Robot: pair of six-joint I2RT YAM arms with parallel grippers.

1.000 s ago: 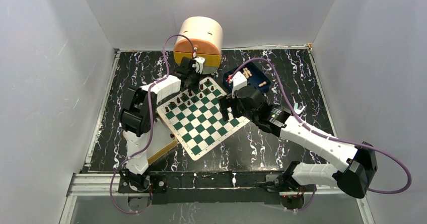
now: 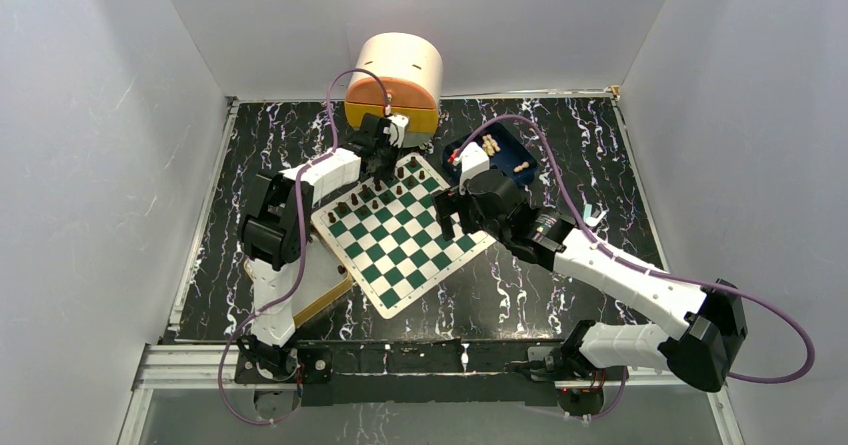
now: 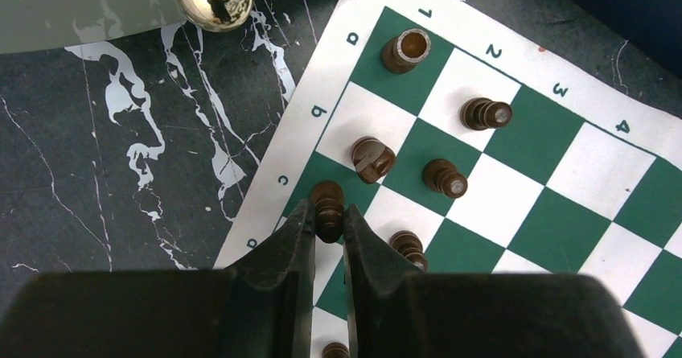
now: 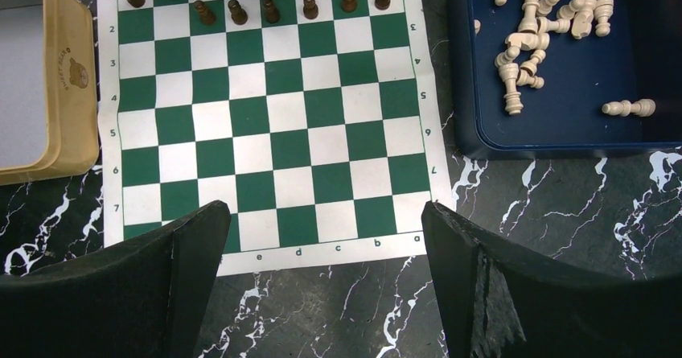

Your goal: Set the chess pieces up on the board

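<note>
The green-and-white chessboard [image 4: 269,141] lies flat on the dark marbled table. Dark brown pieces stand along its row 1 and row 2 side, such as the rook [image 3: 406,50] at a1, the knight [image 3: 373,160] at b1 and a pawn [image 3: 486,113] at a2. My left gripper is shut on a brown piece [image 3: 328,201], over the c–d part of row 1; its contact with the board cannot be told. Over the opposite side of the board my right gripper stands wide open and empty. Pale pieces [image 4: 527,44] lie loose in the navy box [image 4: 563,145].
A tan tray [image 4: 68,84] sits beside the board on the left. Behind the board stands a cream rounded container [image 2: 400,65] with a yellow base, close to my left gripper. Rows 3 to 7 are bare where visible. Open table lies right of the board.
The left arm has shifted slightly. Both arms look nearly still from above.
</note>
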